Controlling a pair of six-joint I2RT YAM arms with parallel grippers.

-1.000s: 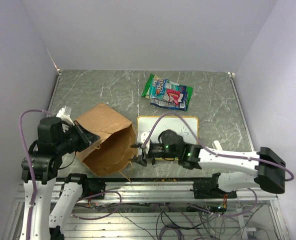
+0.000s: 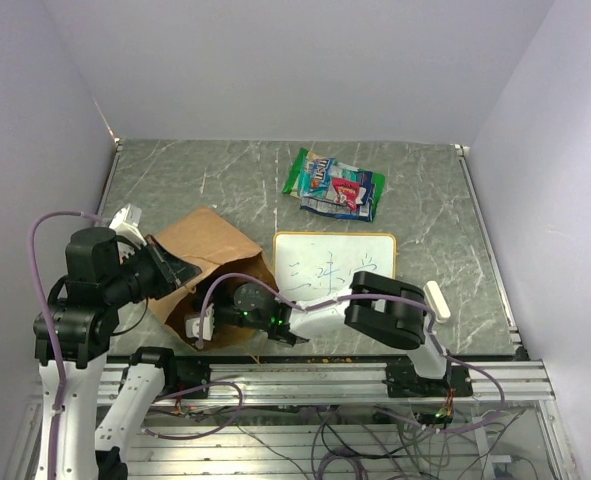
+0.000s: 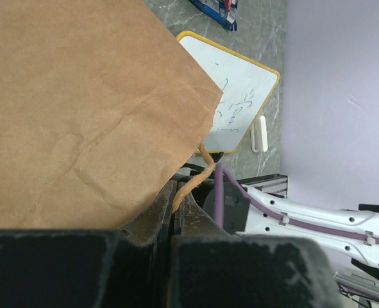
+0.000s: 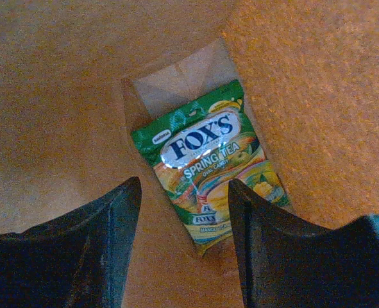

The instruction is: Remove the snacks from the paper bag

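The brown paper bag (image 2: 200,235) lies on its side at the front left, mouth toward the right. My left gripper (image 2: 175,270) is at its upper edge, shut on the twisted handle (image 3: 195,179), which shows in the left wrist view. My right gripper is inside the bag, part open, its fingertips still short of a green Fox's Spring Tea candy packet (image 4: 208,167) lying in there. In the top view that gripper is hidden by the bag and arm.
Several snack packets (image 2: 335,185) lie piled at the back middle. A whiteboard (image 2: 370,255) lies right of the bag, with a white eraser (image 2: 437,300) at its right. The back left of the table is clear, with walls around.
My right gripper has moved left from over the whiteboard into the bag's mouth. The left gripper has shifted slightly, still at the bag's edge. The snack pile is unchanged.
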